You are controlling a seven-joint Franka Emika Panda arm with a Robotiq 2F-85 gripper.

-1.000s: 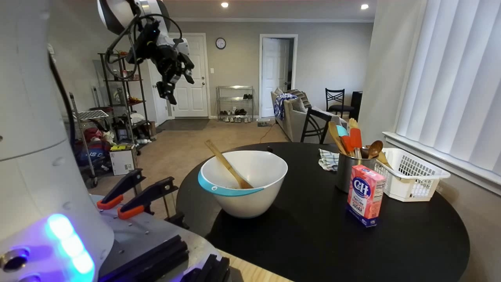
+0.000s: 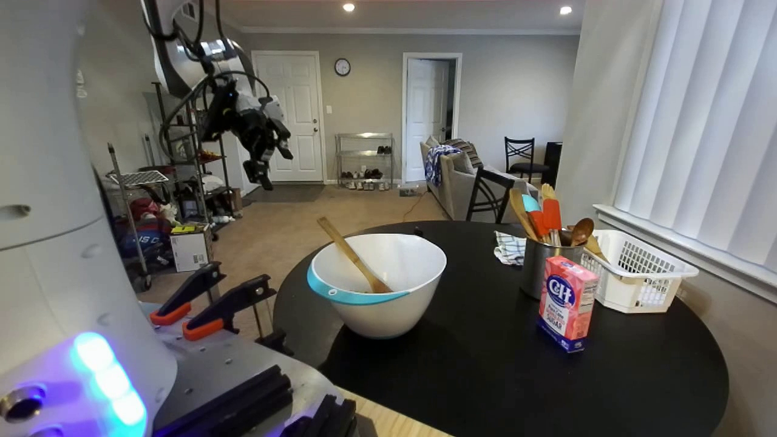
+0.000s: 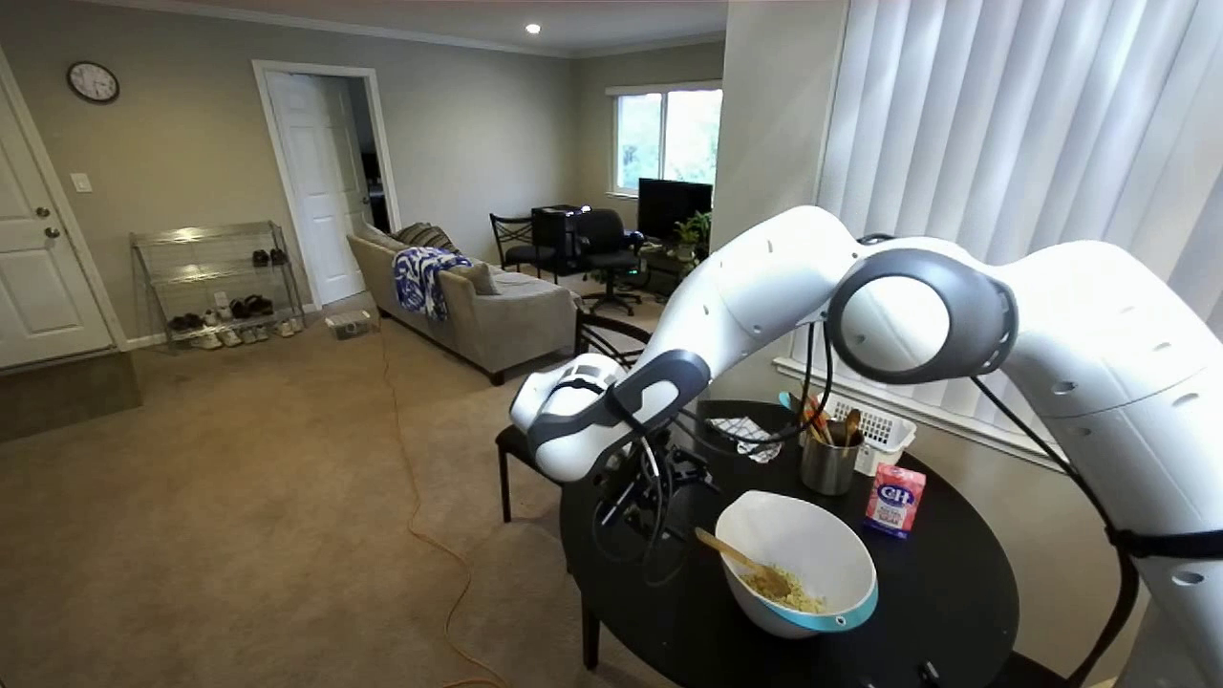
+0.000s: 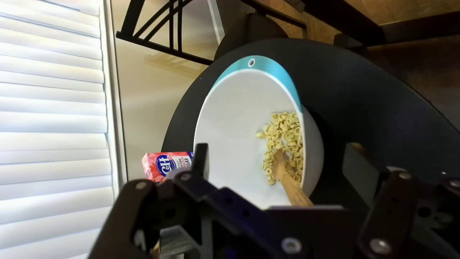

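Note:
A white mixing bowl (image 2: 397, 313) with a turquoise rim stands on the round black table. Small ring-shaped pasta (image 4: 288, 136) lies inside it. A wooden spoon (image 2: 354, 256) leans in the bowl, its head among the pasta and its handle over the edge, as the wrist view also shows. My gripper (image 2: 275, 161) hangs in the air, higher than the bowl and off to its left in the first exterior view. Its fingers are wide apart in the wrist view, the left finger (image 4: 201, 160) overlapping the bowl's edge in the picture; nothing is between them.
On the table, a pink sugar box (image 2: 568, 302) stands near a metal utensil holder (image 2: 536, 267). Behind them are a white plastic basket (image 2: 641, 273) and a checkered cloth (image 2: 510, 248). Bare black tabletop (image 2: 473, 364) lies in front of the bowl.
My gripper has come down and slightly left in the first exterior view. The bowl, spoon and sugar box stay where they were.

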